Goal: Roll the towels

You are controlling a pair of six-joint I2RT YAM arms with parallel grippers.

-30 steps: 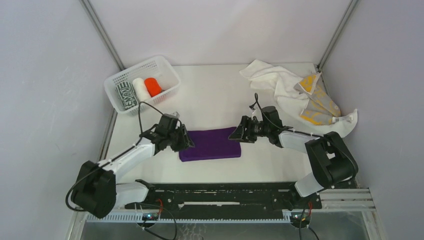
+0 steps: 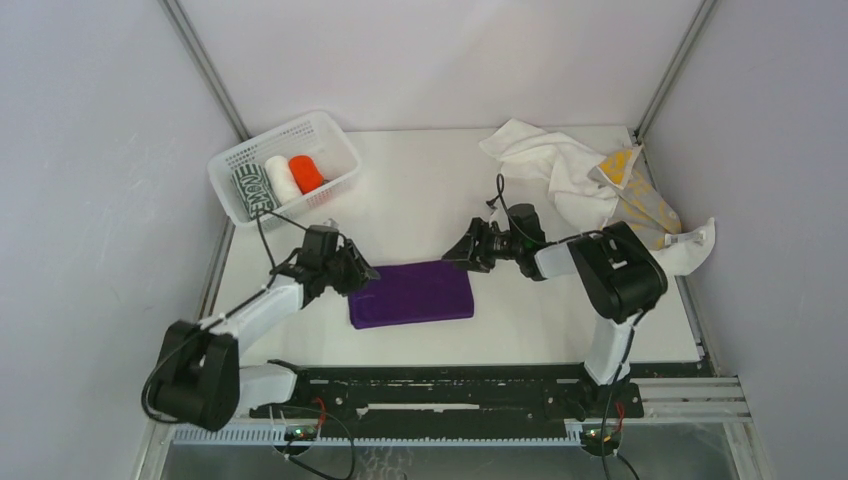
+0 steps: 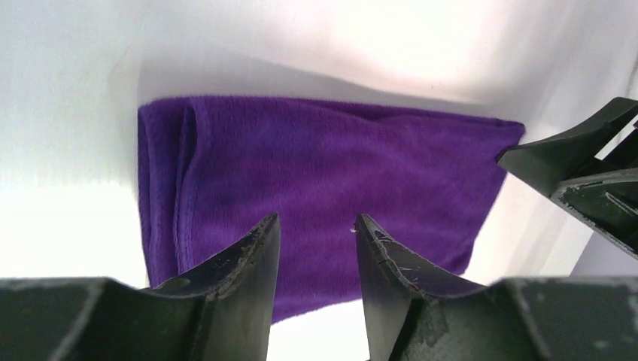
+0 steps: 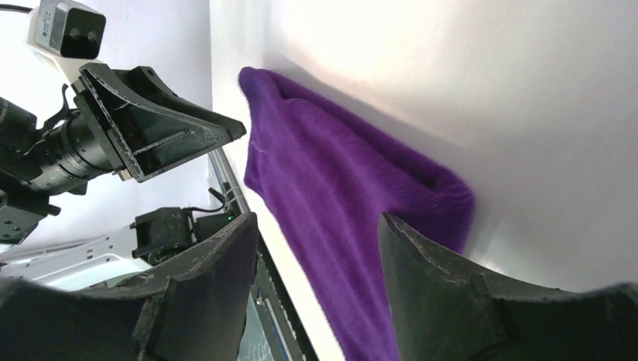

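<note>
A folded purple towel (image 2: 415,297) lies flat near the table's front, its far edge slightly raised and loosely creased in the left wrist view. Over its left end is my left gripper (image 2: 367,278); its two fingertips stand apart above the purple cloth (image 3: 316,180), with nothing gripped between them. My right gripper (image 2: 453,264) is at the far right corner of the towel. In the right wrist view its fingers (image 4: 218,278) are spread too, with cloth visible below and beyond one of them, not clamped.
At the back left, a white basket (image 2: 341,178) holds several rolled towels, among them an orange roll (image 2: 306,174). Crumpled white cloth (image 2: 550,165) and a yellow-grey towel (image 2: 642,208) lie at the back right. Bare table stretches behind the purple towel.
The purple towel has shifted slightly left and nearer the front since a second ago. My right gripper has moved left.
</note>
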